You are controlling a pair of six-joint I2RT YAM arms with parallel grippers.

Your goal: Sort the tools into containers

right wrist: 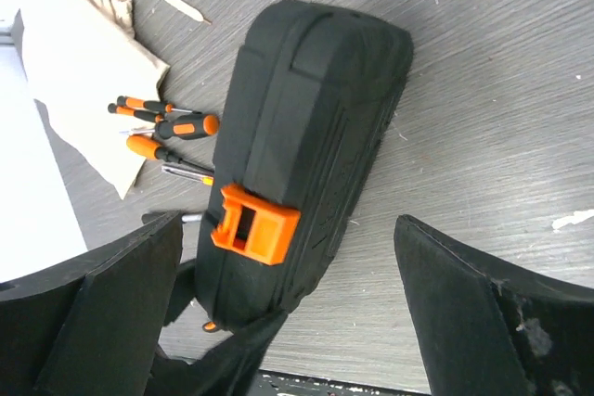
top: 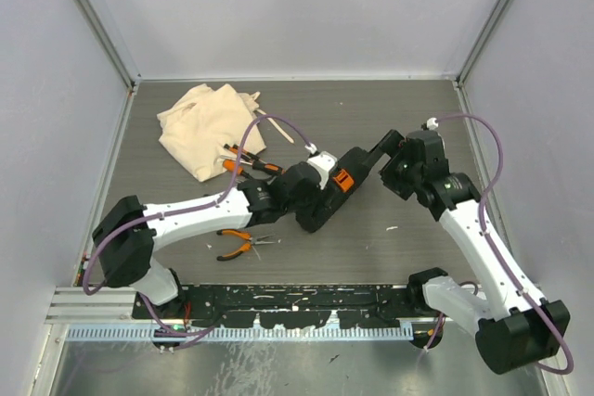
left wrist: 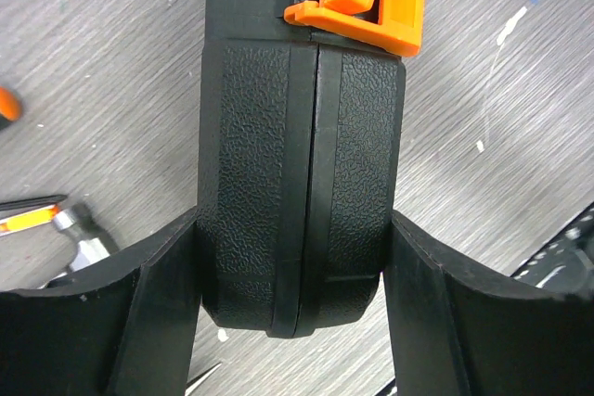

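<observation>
A black case (top: 345,173) (left wrist: 297,173) (right wrist: 306,99) with an orange latch (right wrist: 255,224) is held up diagonally over mid-table. My left gripper (top: 316,197) is shut on one end of it. My right gripper (top: 394,159) stands open above the case's upper right end, nothing seen held between its fingers. Orange-handled screwdrivers (top: 241,159) (right wrist: 186,127) lie to the left, beside a hammer (left wrist: 83,234). Orange pliers (top: 243,240) lie near the front edge, their tips pale.
A cream cloth pouch (top: 209,127) (right wrist: 74,71) with a strap lies at the back left. Bare table (top: 408,238) shows right of the case. White walls enclose the sides and back.
</observation>
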